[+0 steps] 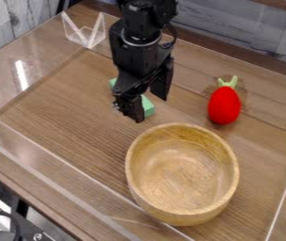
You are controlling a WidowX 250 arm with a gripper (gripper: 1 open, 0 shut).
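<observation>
My gripper (150,94) is a black two-fingered tool reaching down from the top centre, over a green object (135,104) that lies left of middle on the wooden table. Its fingers look apart, around or just above the green object; whether they touch it is unclear. A red pepper-like object (224,105) with a green top lies to the right. A large beige bowl (182,169) stands in the lower middle, empty.
The wooden table (52,113) is otherwise clear on the left. Pale walls or rims edge it at the upper left, and cables lie at the lower left corner.
</observation>
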